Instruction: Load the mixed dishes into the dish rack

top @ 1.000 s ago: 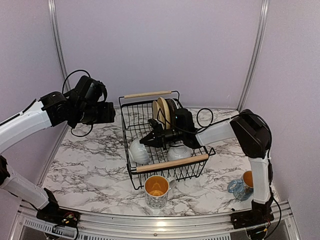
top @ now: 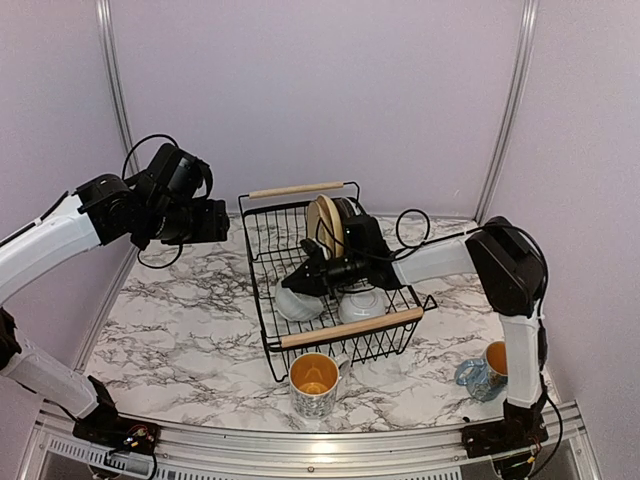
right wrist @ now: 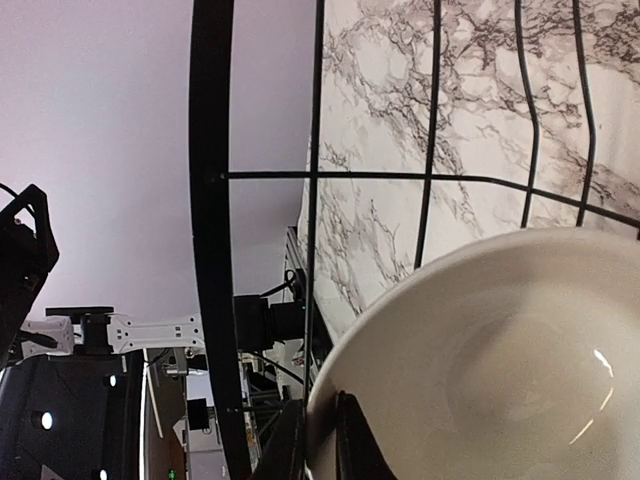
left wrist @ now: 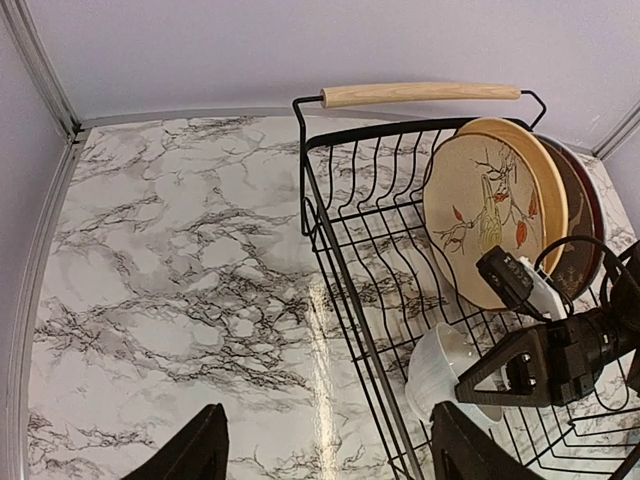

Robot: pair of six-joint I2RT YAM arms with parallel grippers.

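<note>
Inside the black wire dish rack (top: pixel 261 300), my right gripper (top: pixel 290 283) is shut on the thin rim of a white bowl (top: pixel 297 306). The right wrist view shows that bowl's rim (right wrist: pixel 400 290) between its fingertips, the bowl tilted against the wires. A second white bowl (top: pixel 362 305) rests in the rack, partly behind the right arm. Several plates (left wrist: pixel 485 220) stand on edge at the rack's back right. My left gripper is open and empty, out over the counter left of the rack.
A cup with an orange inside (top: pixel 314 385) stands just in front of the rack. Another blue cup (top: pixel 483 373) lies at the right, near the right arm's base. Bare marble counter (top: pixel 180 330) spreads left of the rack.
The bowl at my right gripper has shifted a little to the right and tilted differently, the right arm moving slightly with it. Over the last second the rack has shifted slightly; the left arm barely moved.
</note>
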